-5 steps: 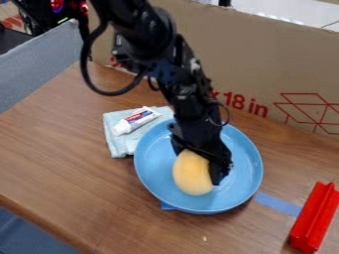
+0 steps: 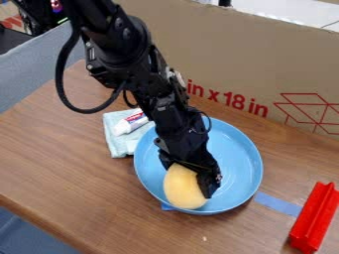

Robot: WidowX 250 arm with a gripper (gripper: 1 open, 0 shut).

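Observation:
My black arm reaches down from the top left to a light blue plate (image 2: 236,144) on the wooden table. The gripper (image 2: 193,173) is low over the plate, around the upper side of a pale yellow, rounded object (image 2: 183,190) that rests at the plate's lower left. The gripper is open; the arm and fingers hide part of the object, and I cannot tell whether they touch it.
A toothpaste tube (image 2: 129,124) lies on a folded pale cloth (image 2: 117,145) left of the plate. A red elongated block (image 2: 312,216) is at the lower right. A large cardboard box (image 2: 272,69) stands behind. The table's left part is otherwise clear.
The gripper has shifted slightly left and down over the plate, and the yellow object now sits a little lower and further left, toward the plate's near edge.

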